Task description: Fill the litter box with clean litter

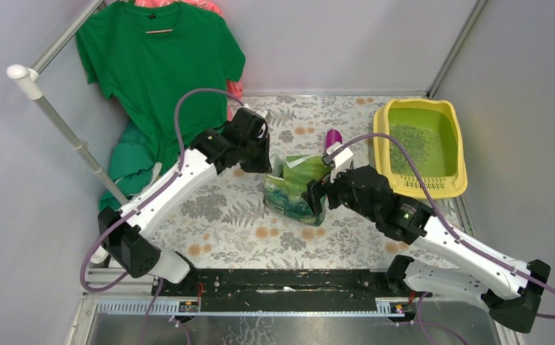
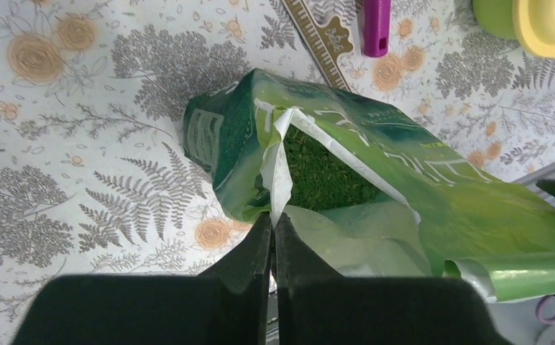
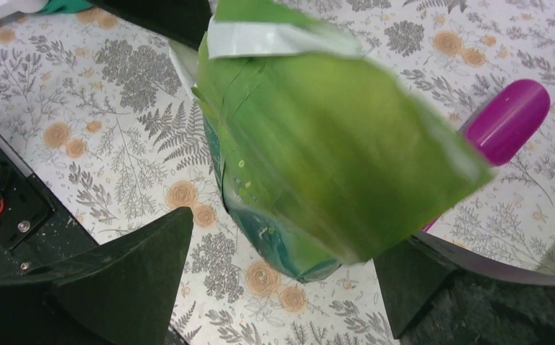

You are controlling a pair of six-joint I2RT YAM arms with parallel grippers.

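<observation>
A green plastic litter bag (image 1: 287,198) stands on the patterned mat in mid-table. Its mouth gapes in the left wrist view, with green litter (image 2: 321,172) inside. My left gripper is shut on the bag's thin white edge. My right gripper stands open at the bag's right side; a loose green flap (image 3: 325,144) spreads in front of its fingers, and contact cannot be judged. At the right, the yellow-green litter box (image 1: 457,154) has a thin scatter of green grains on its floor.
A purple-handled scoop (image 1: 333,136) lies between bag and box, partly hidden by the right arm. A green shirt (image 1: 163,72) hangs at the back left, above dark green cloth (image 1: 127,169). The mat's front left is clear.
</observation>
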